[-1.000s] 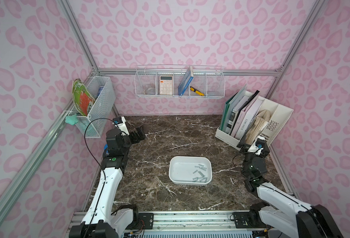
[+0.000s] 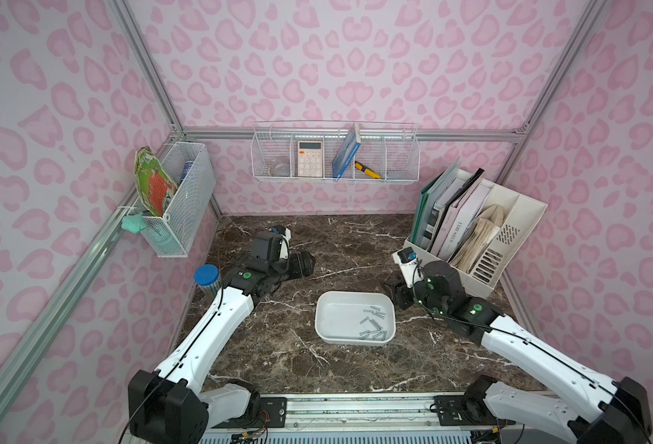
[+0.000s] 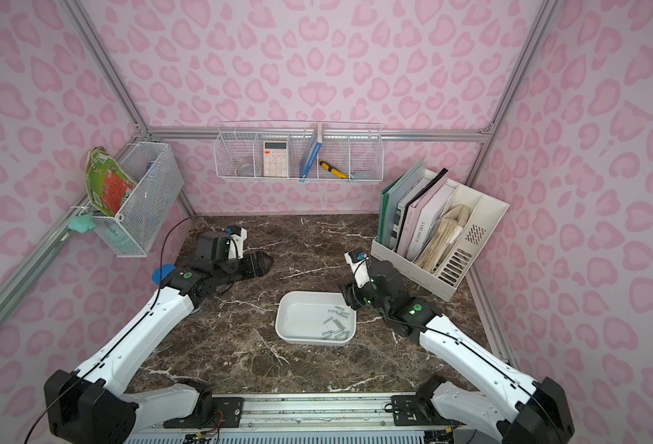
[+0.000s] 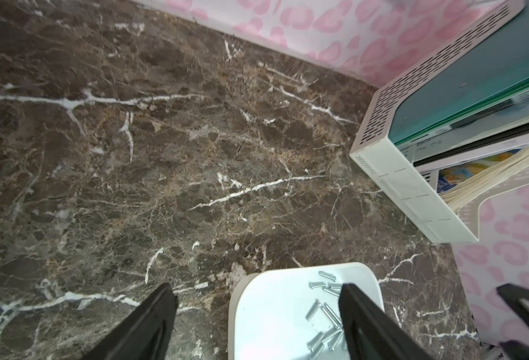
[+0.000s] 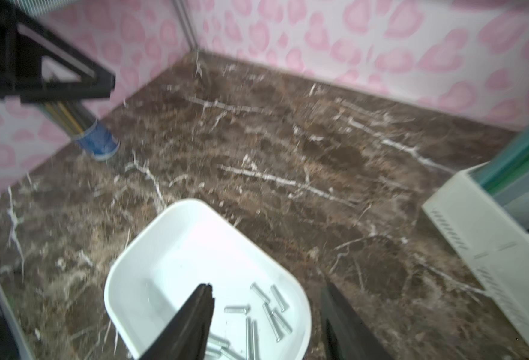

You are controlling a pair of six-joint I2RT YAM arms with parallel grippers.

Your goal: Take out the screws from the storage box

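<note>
A white rectangular tray (image 2: 337,314) sits on the dark marble table, with several small silver screws (image 2: 374,322) in its right half. My left gripper (image 2: 300,264) is raised above and left of the tray, open, with nothing between its blurred fingers. My right gripper (image 3: 350,294) hangs just above the tray's back right corner, open and empty, its two fingers over the screws in the right wrist view.
A white file box (image 3: 474,248) of books and papers stands at the back right. A blue-lidded container (image 2: 206,275) stands at the left. Wire baskets (image 2: 385,177) hang on the walls. The back middle table is clear.
Both arms have moved inward: my left gripper went right and slightly down, my right gripper swung left from beside the file box to over the tray's edge.
</note>
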